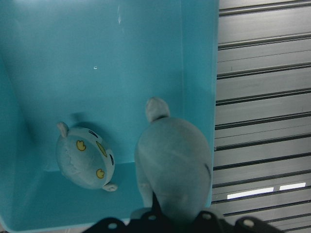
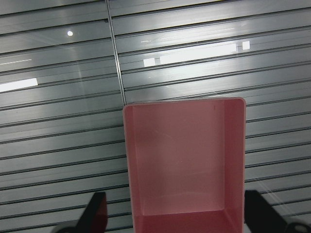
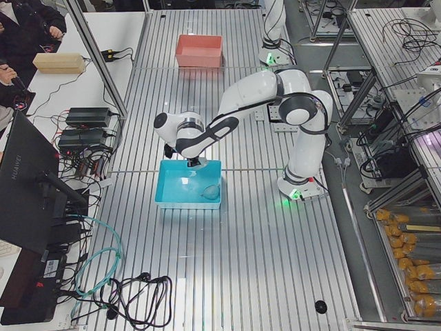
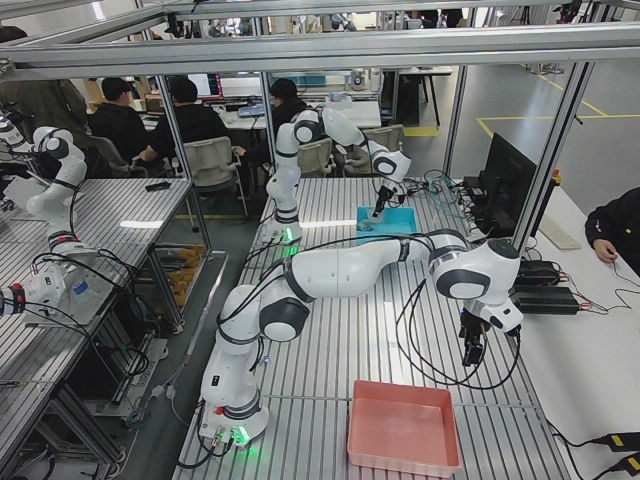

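My left gripper is shut on a pale blue plush toy [image 1: 172, 160], held over the near part of a blue bin [image 1: 97, 48]. A second pale plush [image 1: 85, 158] with yellow markings lies inside that bin, also faintly visible in the camera left view [image 3: 210, 192]. My right gripper hangs above the table near a pink bin [image 2: 177, 155], its fingers apart and nothing seen between them; the pink bin is empty.
The slatted metal table [image 3: 241, 262] is mostly clear around both bins. Coiled cables [image 3: 138, 303] lie at one end, and a monitor [image 3: 27, 186] with power boxes stands along the side.
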